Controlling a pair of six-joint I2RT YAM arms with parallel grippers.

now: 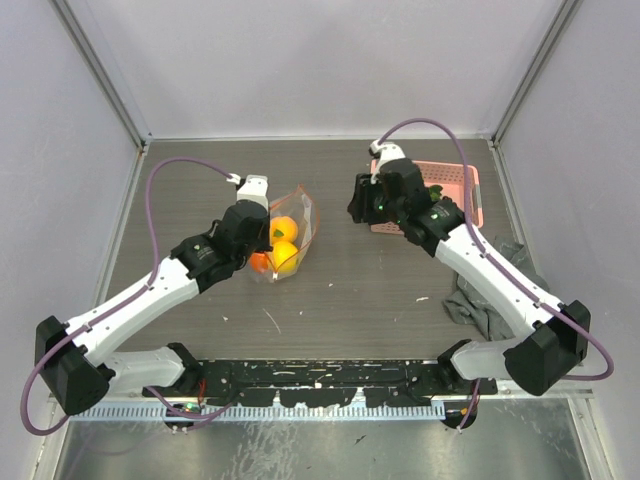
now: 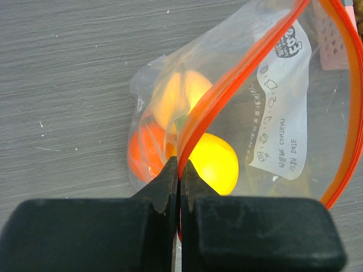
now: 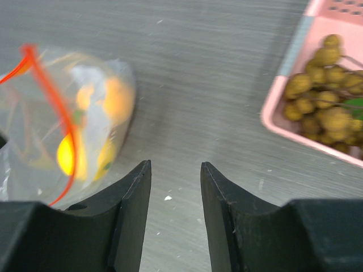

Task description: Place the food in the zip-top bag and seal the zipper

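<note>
The clear zip top bag point(image 1: 306, 226) with an orange zipper edge stands with its mouth gaping. Inside it lie an orange fruit point(image 1: 283, 229), a yellow fruit point(image 2: 214, 164) and a red-orange fruit point(image 2: 146, 152). My left gripper is shut on the bag's orange edge, with the thin strip running between its fingertips. To the right of the bag and apart from it, my right gripper is open, with bare table showing between its fingers. The left arm hides part of the bag in the top view.
A pink basket point(image 1: 460, 172) at the back right holds longans point(image 3: 330, 96), partly covered by the right arm in the top view. A grey cloth point(image 1: 478, 308) lies at the right. The table point(image 1: 350, 310) in front is clear.
</note>
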